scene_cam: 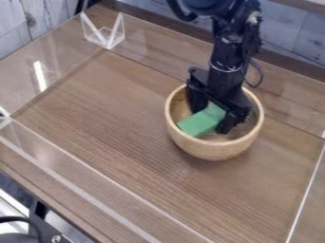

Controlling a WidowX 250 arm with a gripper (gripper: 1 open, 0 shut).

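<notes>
A pale wooden bowl [210, 147] stands on the wooden table [102, 142], right of centre, with a green block [199, 123] lying inside it. The black gripper [219, 104] reaches down from the top into the bowl, over and around the upper part of the block, which it partly hides. Whether its fingers are open or closed on the block cannot be made out.
A small white wire-like holder [105, 30] is at the back left near the table's edge. The left and front of the table are clear. A dark cable lies at the bottom left corner.
</notes>
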